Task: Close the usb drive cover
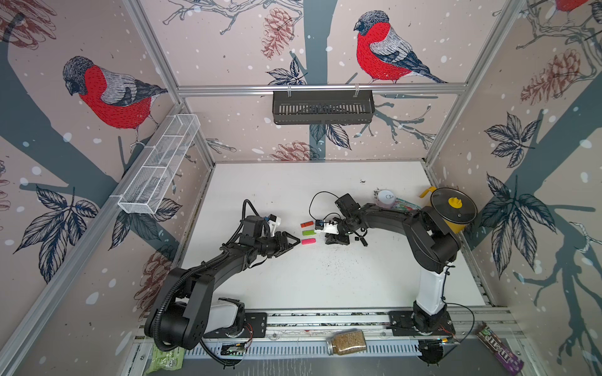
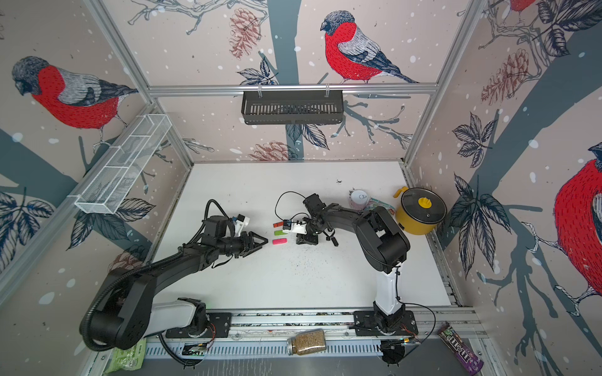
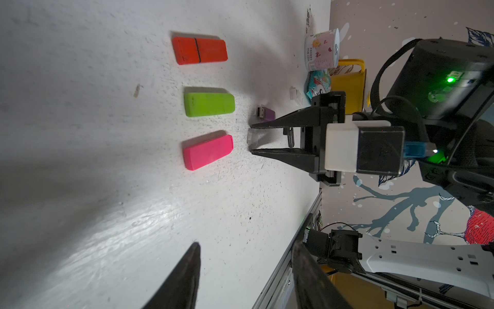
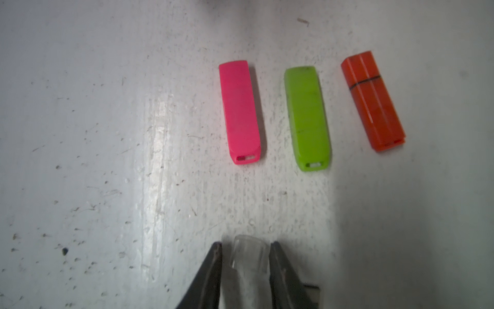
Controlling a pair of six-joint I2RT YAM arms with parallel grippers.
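My right gripper is down at the table, part open, its fingertips either side of a small clear cap [image 4: 248,255]; whether they touch it is unclear. In the left wrist view a purple USB drive [image 3: 266,114] with its metal plug bare lies just beyond those fingers. Pink [image 4: 239,111], green [image 4: 306,116] and red [image 4: 373,100] drives lie in a row before the right gripper. My left gripper hangs open, with nothing between its fingers, on the left side of that row.
A yellow pot [image 1: 461,222] with a glass lid, a white round container [image 1: 386,195] and a colourful packet stand at the right of the table. The back and front middle of the table [image 1: 332,282] are mostly clear.
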